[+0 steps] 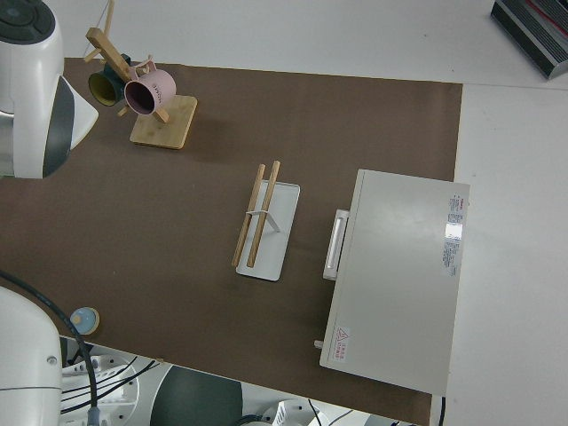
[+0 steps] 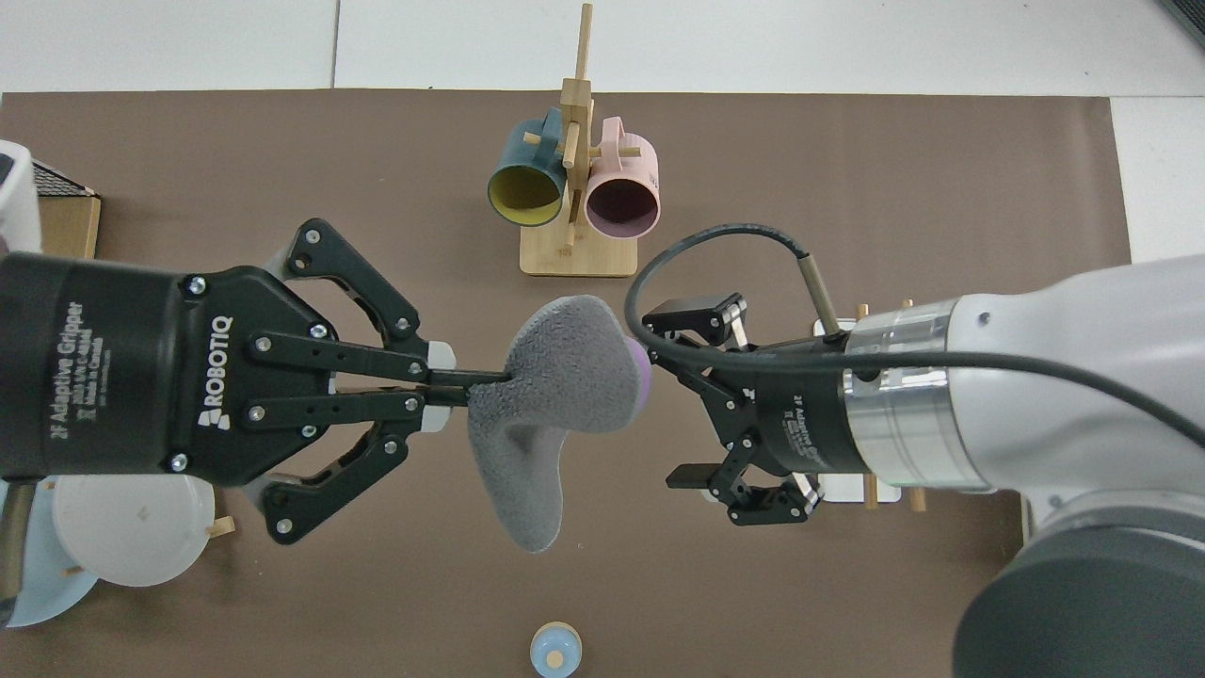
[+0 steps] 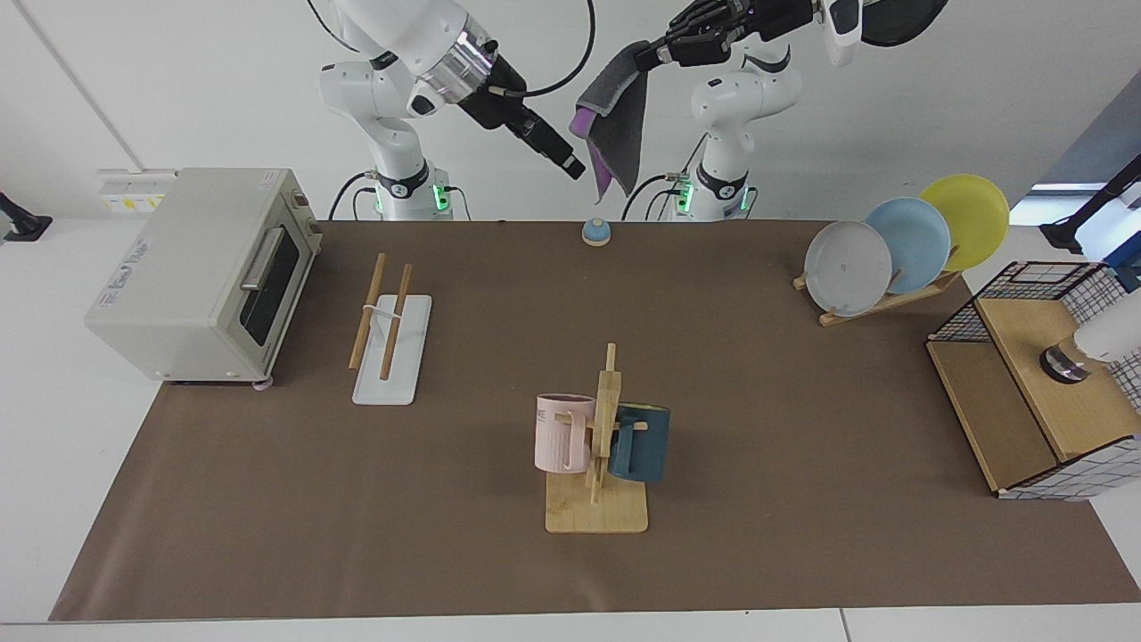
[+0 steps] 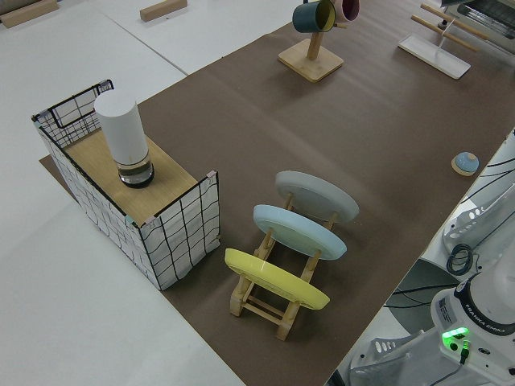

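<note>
A grey cloth (image 2: 531,418) with purple showing at its edge hangs from my left gripper (image 2: 488,382), which is shut on it in the top view. The left view shows the same dark cloth (image 3: 626,123) draped downward with purple inside. My right gripper (image 2: 678,407) is to the cloth's right, under a looping cable; its fingers are spread wide apart, so it is open.
A mug stand (image 2: 548,258) holds a teal and a pink mug at the back. Plates (image 3: 862,267) in a rack, a wire shelf (image 3: 989,412), a white machine (image 3: 171,278), a pegged white holder (image 3: 417,321) and a small blue object (image 2: 555,655) surround open mat.
</note>
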